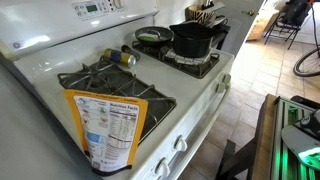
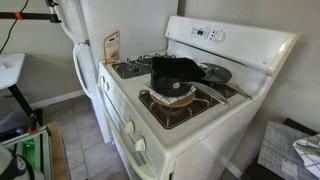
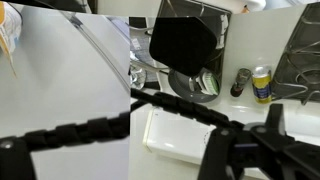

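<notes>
At the wrist view's lower right, my gripper appears open, with no object visible between its dark fingers. A black pot [image 1: 192, 42] stands on the stove's far burner in exterior view 1, and a shallow pan [image 1: 152, 35] is behind it. Two small containers lie on the stovetop: a yellow and blue can [image 3: 262, 83] and a dark jar [image 3: 241, 80]. The orange and white pouch [image 1: 108, 130] is upright near the stove's closer end. The gripper cannot be made out in either exterior view.
A black ribbed cable [image 3: 80, 130] crosses the wrist view. The white stove [image 2: 190, 145] has burner grates [image 1: 105, 82] and front knobs. Cloth [image 2: 308, 150] lies on a surface at right in exterior view 2. Tiled floor [image 1: 235, 120] shows beside the stove.
</notes>
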